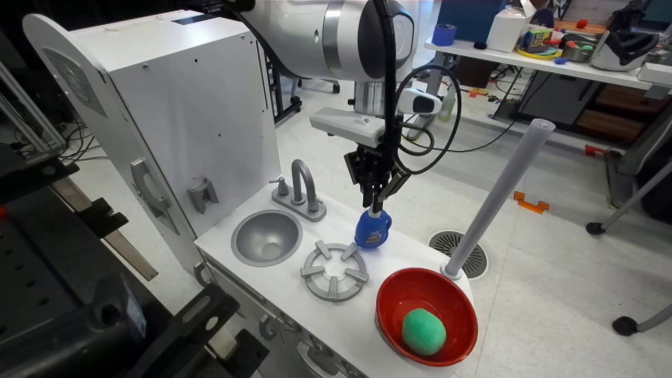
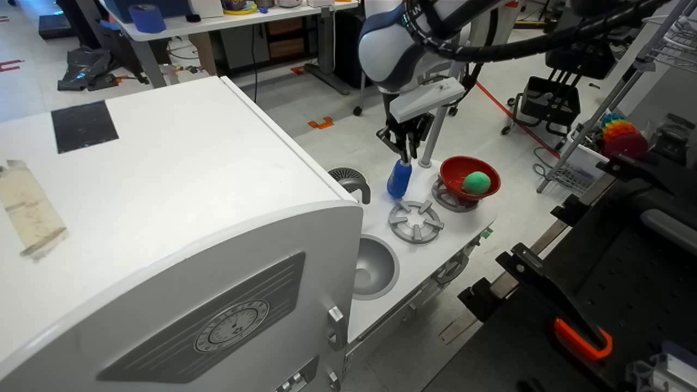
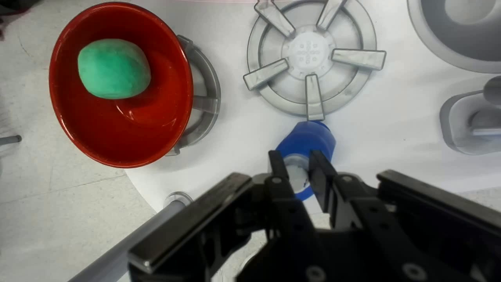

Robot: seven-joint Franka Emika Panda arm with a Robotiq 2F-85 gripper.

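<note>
A blue bottle (image 1: 372,230) with a white neck is upright at the back of the white counter, close behind the bare burner ring (image 1: 334,272). My gripper (image 1: 375,205) points down from above, shut on the bottle's neck. In the wrist view the two dark fingers (image 3: 279,168) clasp the pale cap, and the blue body (image 3: 307,137) shows beneath them. Whether its base touches the counter is hard to tell. A red bowl (image 3: 121,145) holding a green rounded object (image 3: 112,68) sits on the other burner.
The grey faucet (image 1: 302,182) and sink (image 1: 266,238) lie left of the bottle in exterior view 1. A grey post (image 1: 497,195) rises at the counter's right corner, behind the bowl. Some clear counter lies between bottle and bowl.
</note>
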